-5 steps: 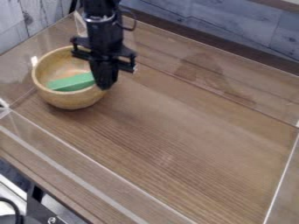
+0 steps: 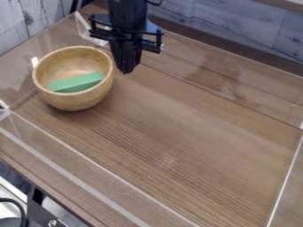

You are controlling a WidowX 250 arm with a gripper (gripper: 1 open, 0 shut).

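Observation:
A wooden bowl point(image 2: 73, 96) sits on the left side of the table with a green rectangular object point(image 2: 76, 82) inside it. My gripper point(image 2: 126, 62), on a black arm, is above and just behind the bowl's right rim, near the back. I cannot tell whether its fingers are open or shut.
The wooden table point(image 2: 196, 142) is clear across the middle, right and front. Grey plank walls run along the back and left. Dark cables lie off the table at the bottom left.
My gripper has moved back and up from over the bowl toward the rear of the table. The bowl and green object look in about the same place.

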